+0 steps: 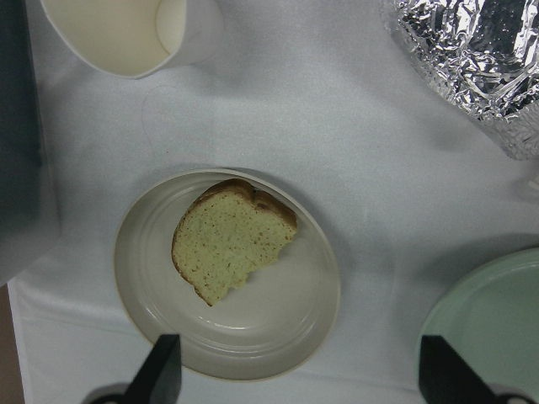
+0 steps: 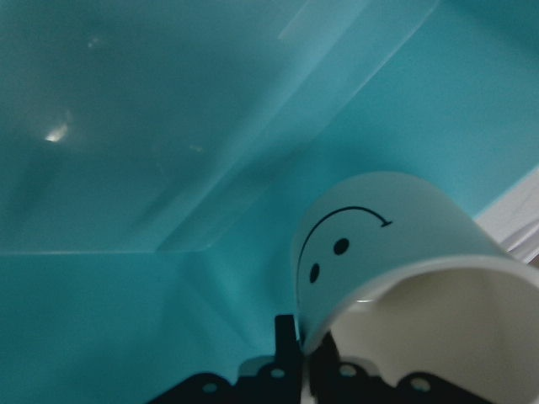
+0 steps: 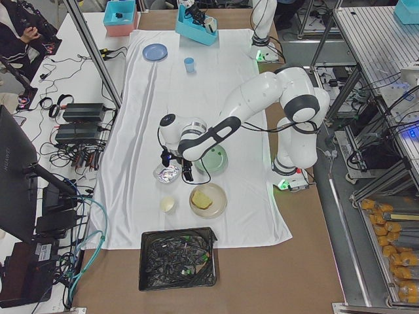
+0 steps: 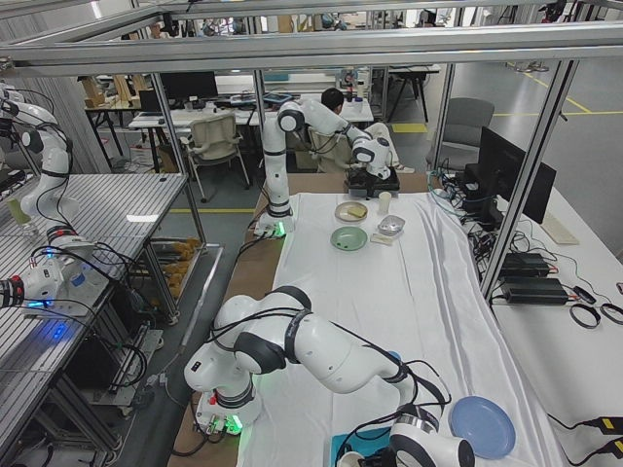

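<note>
In the right wrist view my right gripper is shut on a white cup [image 2: 379, 219] with a drawn face, tilted on its side against the inside of a teal bin [image 2: 101, 303]. In the camera left view that bin [image 3: 190, 34] stands at the back. My left gripper [image 3: 177, 163] hangs over the near group: a foil container [image 1: 472, 59], a pale cup [image 1: 101, 34], a beige plate [image 1: 227, 337] with a bitten bread slice [image 1: 227, 236], and a green plate [image 1: 488, 328]. Its fingertips sit far apart in the left wrist view, open.
A blue plate [image 3: 155, 52] and small blue cup [image 3: 189, 65] lie toward the back. A black tray [image 3: 147, 258] stands at the front edge. The middle of the white cloth is mostly clear.
</note>
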